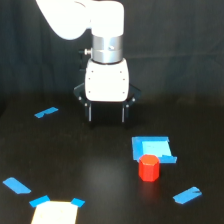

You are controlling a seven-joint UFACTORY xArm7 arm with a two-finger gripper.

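Observation:
My gripper (108, 116) hangs from the white arm at the upper middle of the camera view. Its two dark fingers are spread wide apart, with nothing visible between them. A small red block (149, 169) stands on the dark table, well to the right of the gripper and nearer the camera. Just behind the block lies a blue-bordered square (140, 142) with a paler centre, whose front edge the block partly covers. At the bottom left is a cream-coloured square (54, 214), cut off by the frame, with blue tape at its corners.
Strips of blue tape mark the table: one at the far left (46, 112), another at the near left (16, 186) and one at the near right (187, 195). The dark table (80, 155) is otherwise clear, and its back edge is hard to make out.

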